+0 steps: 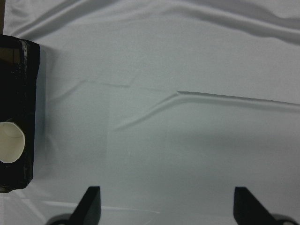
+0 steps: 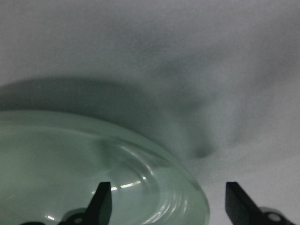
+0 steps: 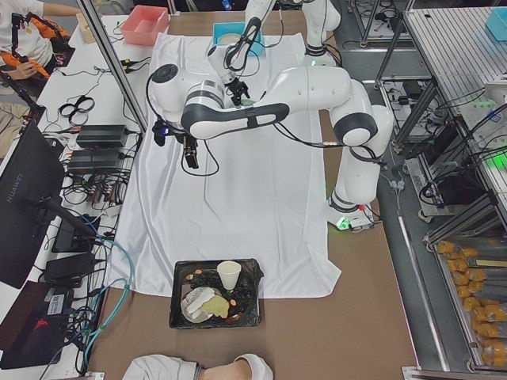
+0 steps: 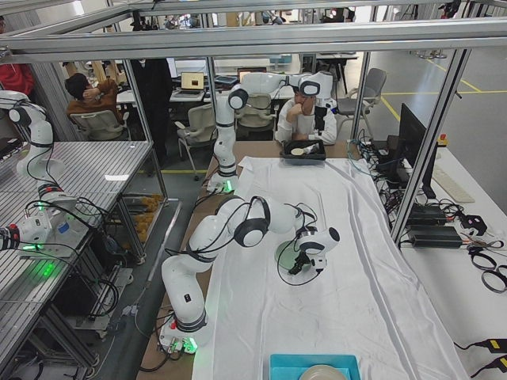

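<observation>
A pale green dish (image 2: 56, 159) lies on the white cloth; my right gripper stands open at its rim, with the rim between the spread fingers but no visible grip. In the camera right view the dish (image 4: 285, 252) is partly hidden beneath that gripper. My left gripper is open and empty above the cloth. A black tray (image 3: 182, 269) at the cloth's near edge in the camera left view holds a white cup (image 3: 229, 271), a crumpled pale item (image 3: 196, 303) and yellowish scraps (image 3: 215, 307).
A blue bin (image 4: 281, 366) with a dish in it sits at the cloth's end by the right arm. Monitor (image 3: 28, 206), electronics and cables line one side. A person sits beside the tray. Much of the middle cloth (image 3: 230, 206) is clear.
</observation>
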